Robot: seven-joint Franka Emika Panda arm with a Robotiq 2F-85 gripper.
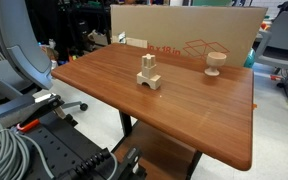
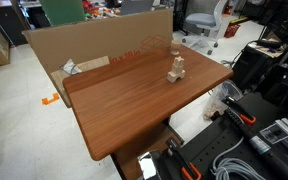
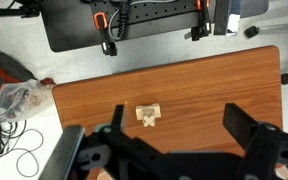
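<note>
A small stack of pale wooden blocks (image 1: 148,76) stands upright on the brown table (image 1: 199,110), wider at its base and narrow at the top. From above, the wrist view shows these blocks (image 3: 148,114) on the tabletop. Farther back, near the cardboard panel, is a pale wooden cup (image 1: 215,62), which also shows small in exterior view 2. My gripper is high over the table, its dark fingers spread wide apart. Nothing is held between them. Neither exterior view shows the fingers clearly.
A cardboard panel (image 1: 184,27) stands along the table's far edge. Cables (image 1: 4,145) and a dark base lie at the near side. A plastic bag (image 3: 20,100) is off the table's end. Much of the tabletop around the blocks is bare.
</note>
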